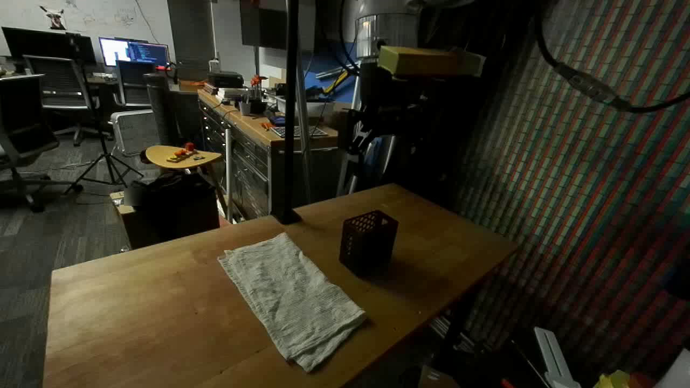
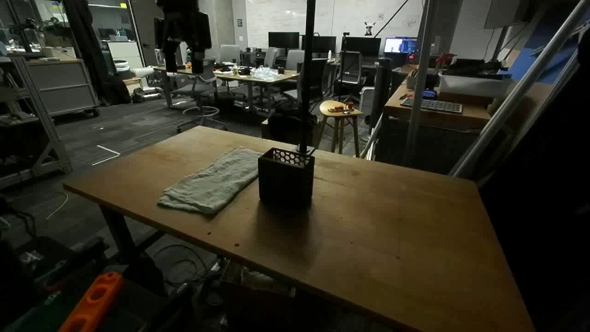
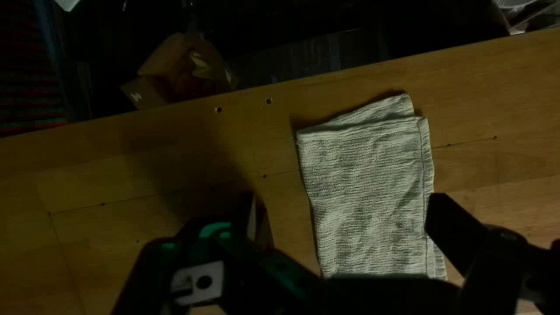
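Note:
A folded pale grey-green cloth (image 1: pixel 294 297) lies flat on the wooden table, and the wrist view shows the cloth (image 3: pixel 367 194) below and between the spread fingers. Close beside it, a dark open-topped basket (image 1: pixel 368 242) with a perforated wall stands upright; the second exterior view has this basket (image 2: pixel 286 180) just right of the cloth (image 2: pixel 213 180). My gripper is open and holds nothing. It hangs well above the tabletop, pointing down, as the gripper (image 2: pixel 183 61) at the upper left of the second exterior view shows. The basket cannot be made out in the wrist view.
The wooden table (image 2: pixel 398 221) is bare apart from the cloth and basket. A black upright post (image 1: pixel 289 129) rises at its edge near the basket. A cluttered bench (image 1: pixel 255 139) and a small stool (image 2: pixel 340 109) stand beyond the table. The lighting is dim.

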